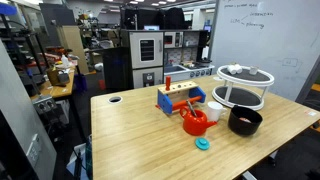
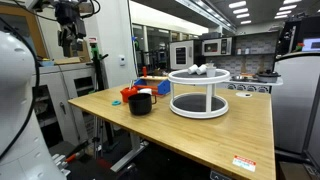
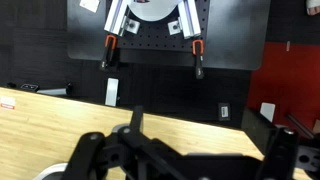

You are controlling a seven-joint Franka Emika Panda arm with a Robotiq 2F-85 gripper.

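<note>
My gripper is open with nothing between its fingers, its dark parts at the bottom of the wrist view. Below it lie a table edge and the dark floor. In exterior view 2 the arm (image 2: 60, 20) is raised at the upper left, away from the tabletop objects; the first exterior view does not show it. On the wooden table (image 1: 130, 140) stand a red pot (image 1: 195, 124), a black pot (image 1: 244, 121), a white mug (image 1: 214, 111) and a small teal disc (image 1: 202, 143). Behind the red pot is a blue, red and wooden toy (image 1: 180, 96).
A white two-tier stand (image 1: 241, 95) occupies the table's back right, with white items (image 2: 201, 70) on top. A small dark ring (image 1: 115, 98) lies at the far left. Left and front tabletop areas are largely clear. A whiteboard (image 1: 265, 35) stands behind.
</note>
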